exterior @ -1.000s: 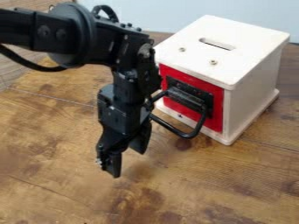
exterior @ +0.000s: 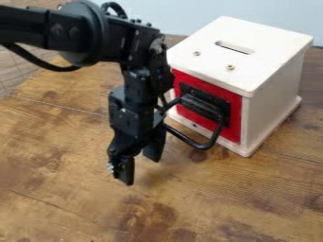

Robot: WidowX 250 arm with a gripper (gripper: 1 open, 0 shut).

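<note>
My black gripper (exterior: 136, 161) points down over the wooden table, in front of and left of a white wooden box (exterior: 271, 104). Its two fingers stand apart, open, with nothing seen between them. The box has a slot on top, two small screws and a red front panel (exterior: 235, 129) carrying a black fitting with a looping black handle, partly hidden by my arm.
The wooden table (exterior: 214, 203) is clear in the foreground and on the left. A pale wall (exterior: 228, 9) stands behind the box.
My arm and gripper have shifted very slightly over the last second, the gripper a little to the right and upward. The box has not moved.
</note>
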